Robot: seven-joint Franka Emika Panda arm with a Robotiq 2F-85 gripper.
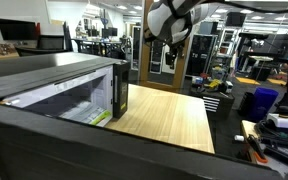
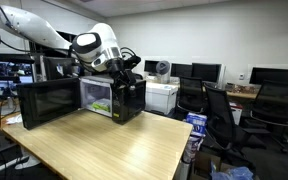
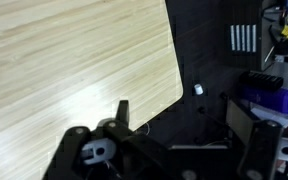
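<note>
My gripper is open above the table, its two fingers (image 3: 122,112) spread wide with nothing between them. Bare light wood and the table's edge lie below it in the wrist view. Exterior view 2 has the gripper (image 2: 124,68) in front of a dark microwave (image 2: 137,96), near its upper right part as seen there; contact cannot be told. The microwave's white inside (image 1: 69,98) is exposed, its dark door (image 2: 49,101) swung out. Something yellow-green (image 1: 92,115) shows at the opening, partly hidden.
The wooden table (image 1: 169,120) is clear in front of the microwave. Beyond its edge, a purple item (image 3: 274,100) and other equipment stand lower down. Office chairs (image 2: 229,125) and a colourful box (image 2: 195,135) are off the table's side.
</note>
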